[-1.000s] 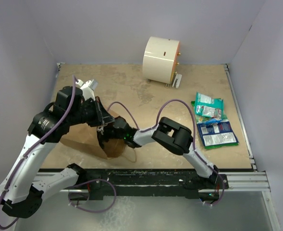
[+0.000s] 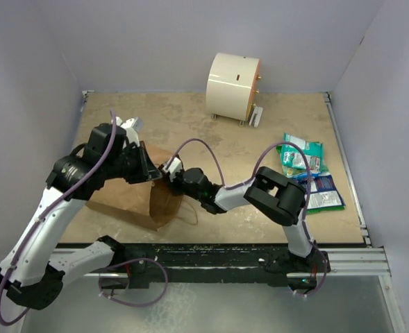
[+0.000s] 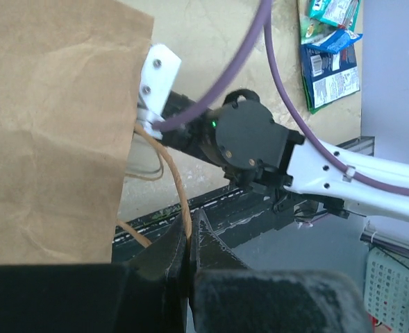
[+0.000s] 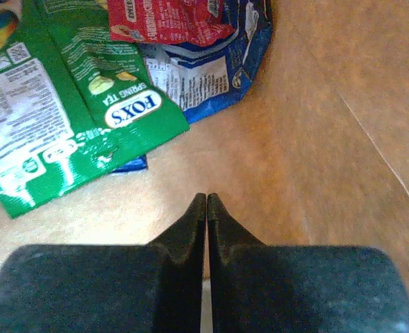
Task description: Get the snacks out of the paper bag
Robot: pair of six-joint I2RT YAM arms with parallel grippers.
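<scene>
The brown paper bag lies at the left of the table, its mouth toward the right. My left gripper is shut on the bag's twisted cord handle. At the bag's mouth, my right gripper is shut, and nothing shows between its fingertips. Inside the bag in the right wrist view lie a green Fox's packet, a red packet and a blue packet, all ahead of the right fingertips and apart from them. From above, the right fingertips are hidden by the bag and left gripper.
On the table's right side lie a teal packet and a navy packet, among overlapping packets. A cream drum-shaped box stands at the back. The table's middle is clear behind the right arm.
My left gripper moved slightly right, and the bag's mouth shifted along with it.
</scene>
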